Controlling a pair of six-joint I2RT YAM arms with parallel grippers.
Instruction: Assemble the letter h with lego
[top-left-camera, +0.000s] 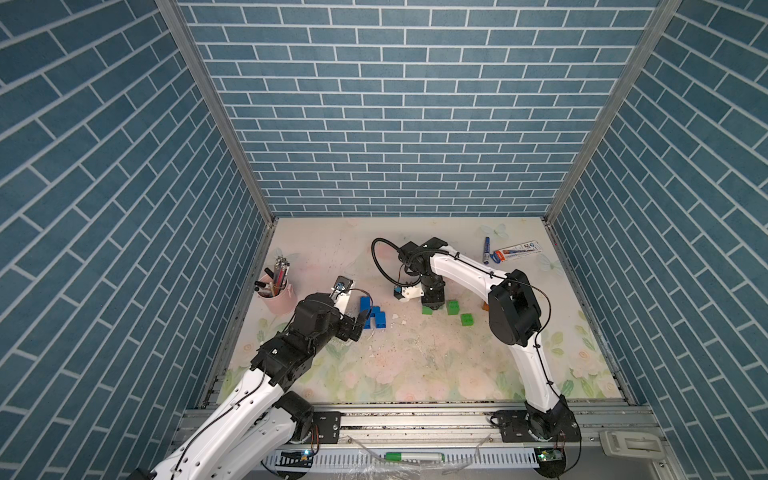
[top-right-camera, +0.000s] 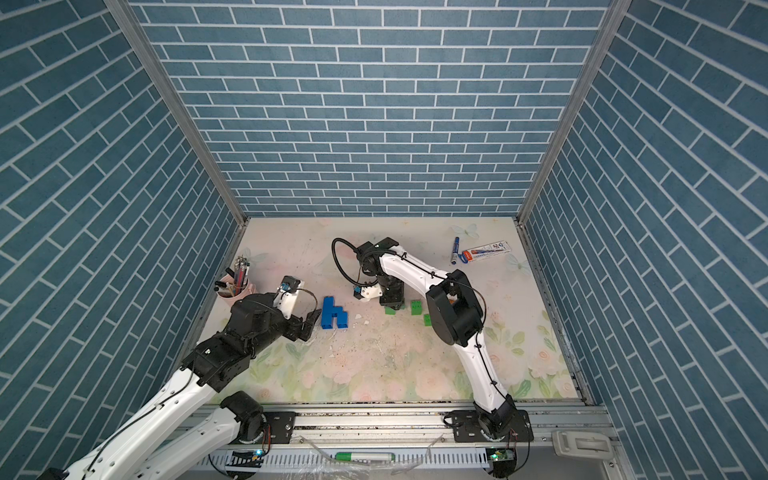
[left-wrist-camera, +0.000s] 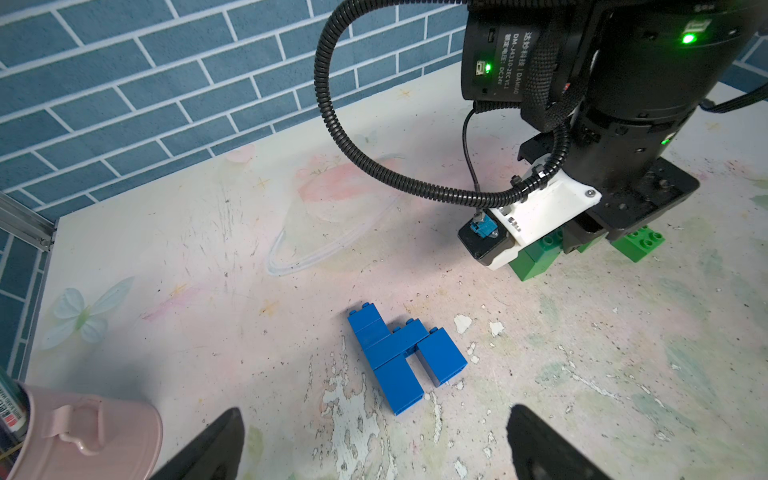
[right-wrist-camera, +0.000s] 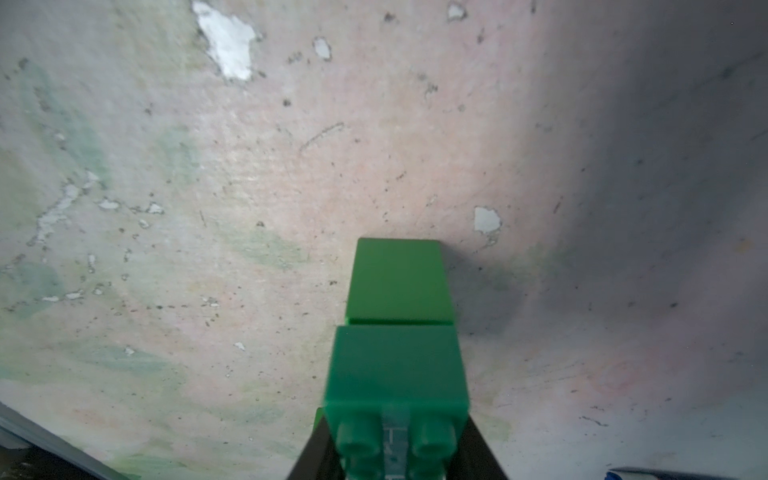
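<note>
My right gripper is shut on a dark green brick (right-wrist-camera: 396, 364), held directly beside or over another green brick (right-wrist-camera: 397, 280); whether they touch I cannot tell. More green bricks (top-left-camera: 452, 307) (top-left-camera: 466, 320) lie to its right on the table (top-left-camera: 416, 360). Blue bricks (left-wrist-camera: 388, 352) form a lowercase h shape left of them. My left gripper stands open and empty above the table, left of the blue h.
A pink pen cup (top-left-camera: 278, 298) stands at the far left. A marker (top-left-camera: 486, 249) and a packaged item (top-left-camera: 516, 251) lie at the back right. The front middle of the table is clear.
</note>
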